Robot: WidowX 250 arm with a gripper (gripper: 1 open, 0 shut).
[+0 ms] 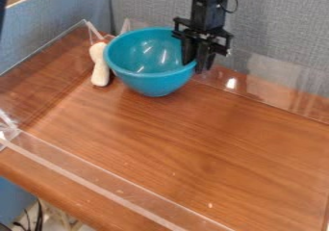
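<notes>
A teal bowl (146,71) rests on the wooden table (193,163) toward the back left. My black gripper (197,58) is at the bowl's right rim, its fingers low and overlapping that rim. Whether the fingers close on the rim is hard to tell. A white, bottle-shaped object (98,65) lies just left of the bowl.
Clear plastic edging runs along the front and back of the table. A grey padded wall (276,33) stands behind, and a blue-grey panel (45,28) is at the left. The middle and right of the table are clear.
</notes>
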